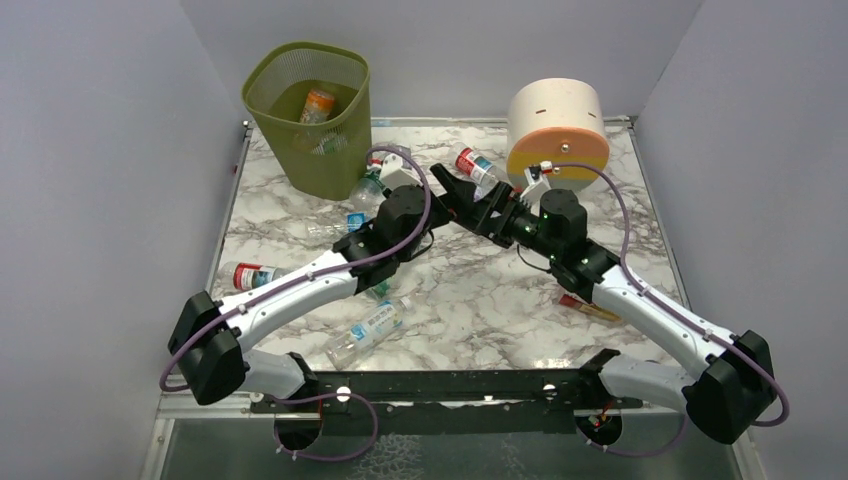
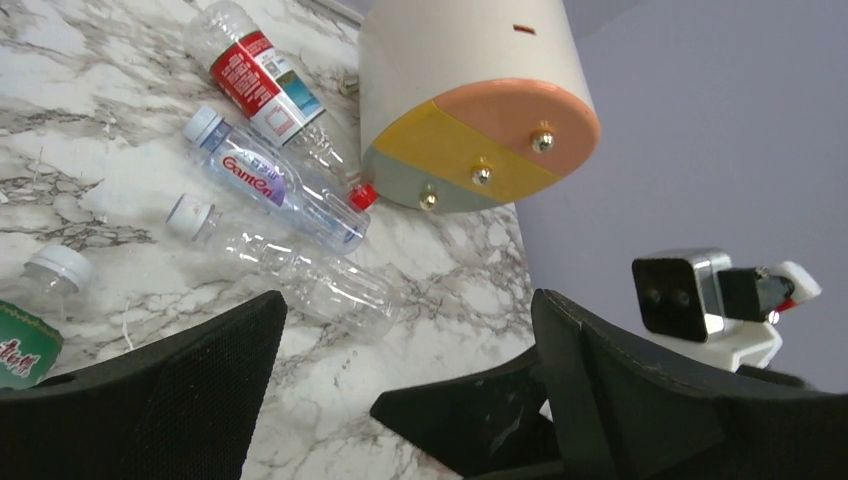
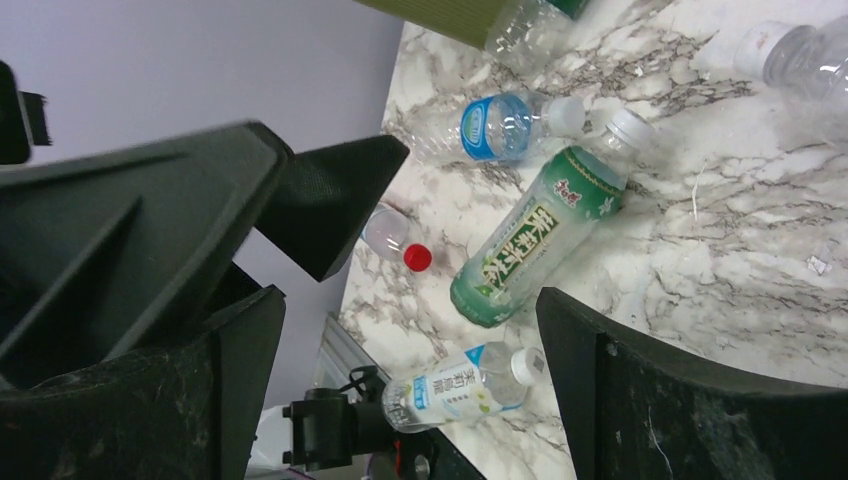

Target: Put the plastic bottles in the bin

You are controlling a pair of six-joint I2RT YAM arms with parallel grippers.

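My left gripper is open over the table centre, facing a red-label bottle [image 2: 250, 75], a GanTen bottle [image 2: 260, 175] and a clear bottle [image 2: 300, 275] by the drum. My right gripper is open beside it, above a green-label bottle [image 3: 530, 230], a blue-label bottle [image 3: 490, 128], a red-capped bottle [image 3: 390, 235] and a white-capped labelled bottle [image 3: 450, 390]. Both hold nothing. The green bin [image 1: 325, 165] at back left has an orange-labelled item inside.
The cream drum [image 1: 555, 110] stands back right. An orange-red item [image 1: 590, 308] lies at right, partly under the right arm. The front middle marble is clear.
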